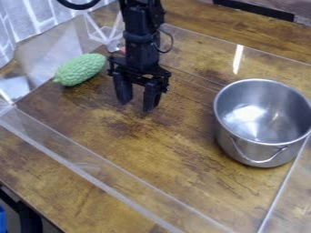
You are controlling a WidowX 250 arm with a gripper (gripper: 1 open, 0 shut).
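Observation:
My black gripper (138, 96) hangs low over the wooden board at the upper middle, its two fingers apart with nothing visible between them. To its left lies a pale green textured vegetable (80, 69), like a corn cob or bitter melon. A steel pot (255, 118) with a wire handle stands at the right. A small red object (120, 50) is partly hidden behind the arm.
Clear low walls edge the wooden work area (145, 164). The front and middle of the board are bare. A white cloth or sheet lies at the top left, outside the walls.

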